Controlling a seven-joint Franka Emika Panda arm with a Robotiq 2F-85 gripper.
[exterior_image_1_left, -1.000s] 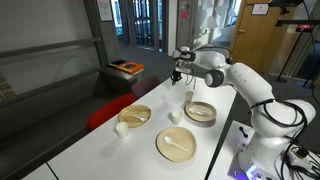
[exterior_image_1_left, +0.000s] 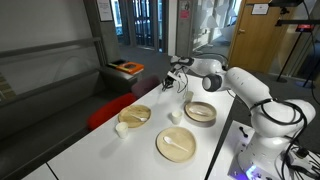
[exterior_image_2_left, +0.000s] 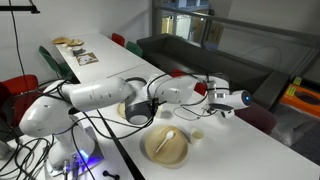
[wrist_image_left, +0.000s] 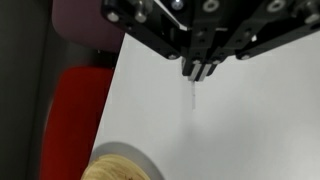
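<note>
My gripper is shut above the bare white table (wrist_image_left: 230, 125), and no object shows clearly between its fingertips. A faint pale streak runs below the tips; I cannot tell whether it is a thin thing or a reflection. In the first exterior view the gripper (exterior_image_1_left: 171, 83) hangs at the far part of the table, beyond the tan tray (exterior_image_1_left: 133, 115). The second exterior view has the gripper (exterior_image_2_left: 225, 110) small, past the cup (exterior_image_2_left: 197, 136). At the bottom of the wrist view appears the edge of a round tan container (wrist_image_left: 115, 168).
A round tan plate (exterior_image_1_left: 186, 154) holding a white spoon (exterior_image_1_left: 172, 140) lies nearest. Around it stand a left cup (exterior_image_1_left: 122, 130), a middle cup (exterior_image_1_left: 176, 118) and a tan bowl (exterior_image_1_left: 200, 111). A red chair (wrist_image_left: 75, 120) borders the table. Its near left part is clear.
In the first exterior view, the arm's far end and gripper have come left and lower over the table. The plate, bowl, tray and cups stay where they were.
</note>
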